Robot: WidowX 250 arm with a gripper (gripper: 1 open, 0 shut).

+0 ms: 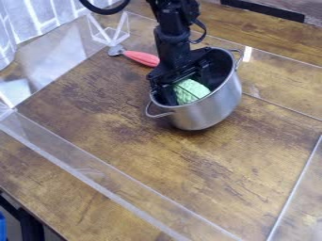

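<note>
A steel pot (206, 108) with wire handles stands tilted near the middle of the wooden table. Inside it lies a pale green round object (190, 91), partly covered by my black gripper (179, 83), which reaches down from the top into the pot's left part. The fingertips are dark against the dark interior, so I cannot tell whether they are open or closed on anything.
A red-handled utensil (138, 56) with a metal head lies behind the pot to the left. Clear plastic edging runs along the table's sides. The front and left of the wooden surface (126, 179) are bare.
</note>
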